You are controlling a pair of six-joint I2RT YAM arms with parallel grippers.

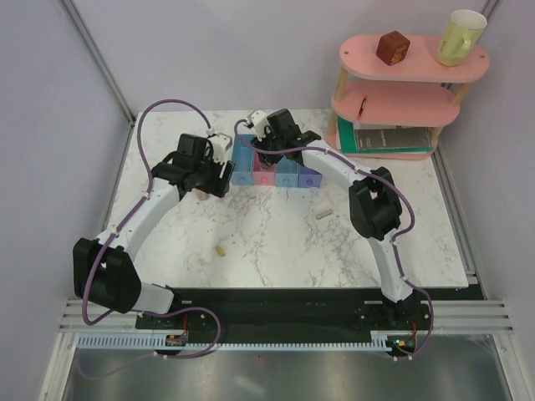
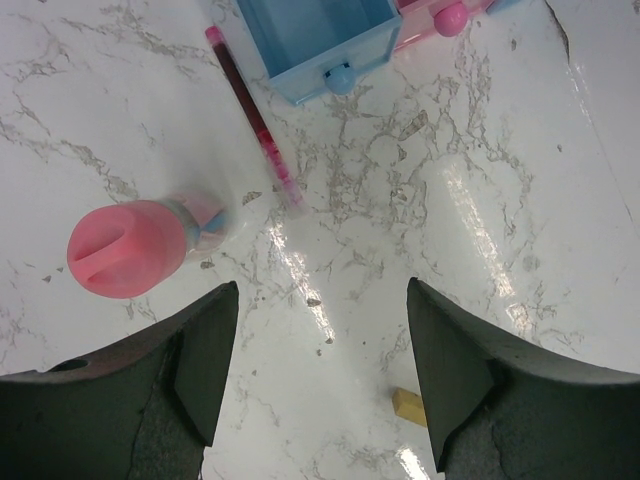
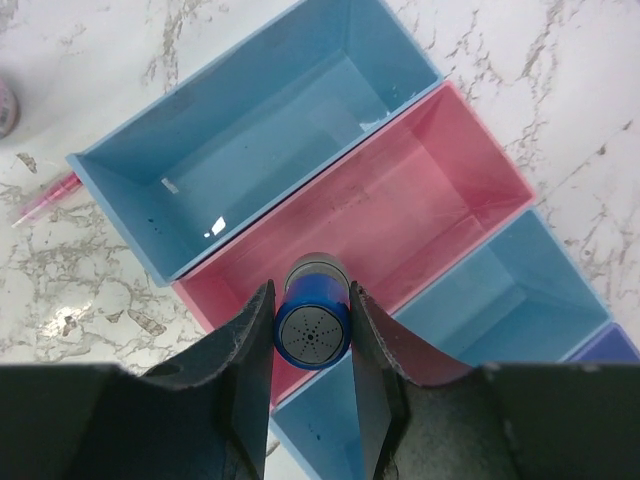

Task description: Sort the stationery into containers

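Observation:
In the right wrist view my right gripper is shut on a blue cylinder (image 3: 314, 320) with a grey perforated end. It is held over the pink box (image 3: 420, 170), which lies between two light-blue boxes (image 3: 255, 110); the cylinder's height above the floor of the box is unclear. My left gripper stands open above the table with nothing between its fingers. Ahead of it lie a pink-capped clear bottle (image 2: 128, 245) and a thin dark-red pen (image 2: 248, 110). A small tan block (image 2: 408, 406) shows by its right finger.
A purple box (image 1: 309, 179) closes the row on the right. One beige stick (image 1: 324, 214) lies on the table's right half. The pink shelf (image 1: 401, 100) stands at back right, with a mug (image 1: 460, 38) on top. Open table fills the front middle.

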